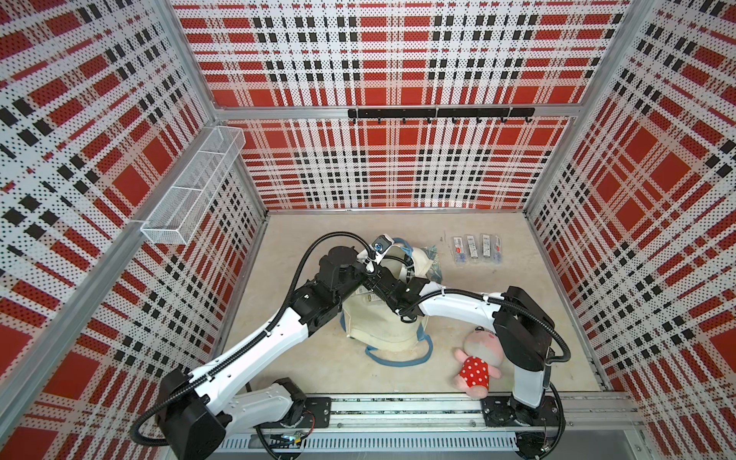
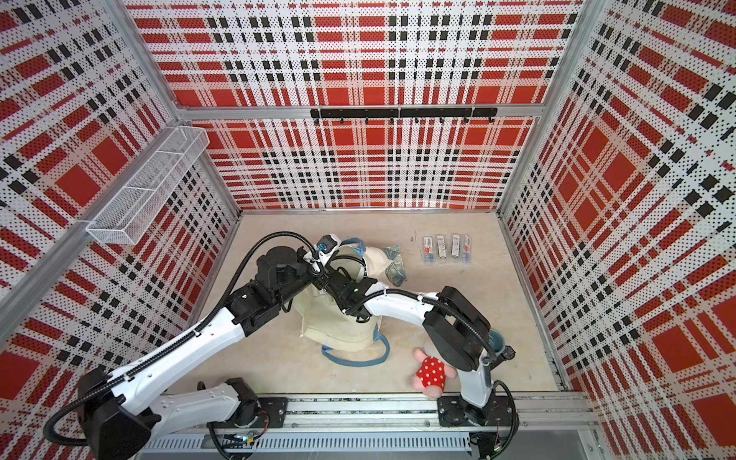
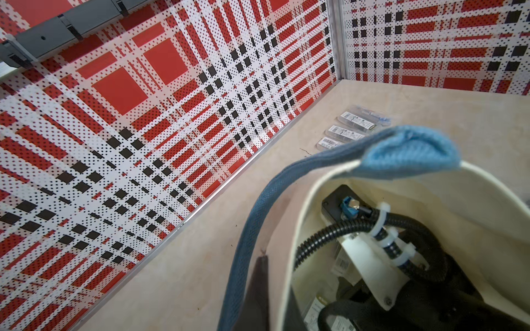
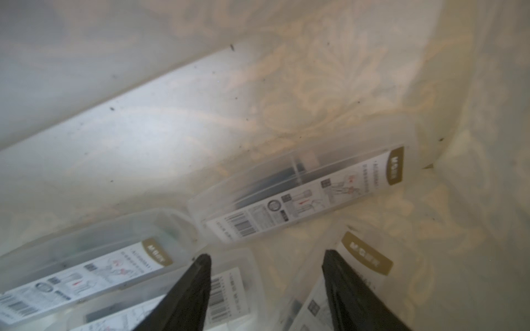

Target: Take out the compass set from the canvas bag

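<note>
The cream canvas bag (image 1: 383, 326) with blue handles stands mid-table, its mouth spread. My left gripper is shut on the thin bag rim, one finger outside and one inside. Down inside the bag, my right gripper has its fingers apart with nothing gripped. Several clear plastic compass sets with white labels lie at the bottom: one slanted compass set (image 4: 309, 193) against the wall, another compass set (image 4: 93, 270) at left, and another compass set (image 4: 353, 270) partly behind the right finger. In both top views the arms hide the bag's inside.
A row of several compass sets (image 1: 477, 247) lies on the table at the back right. A plush toy (image 1: 475, 368) in a red dotted outfit is near the front right. The table's left part is bare.
</note>
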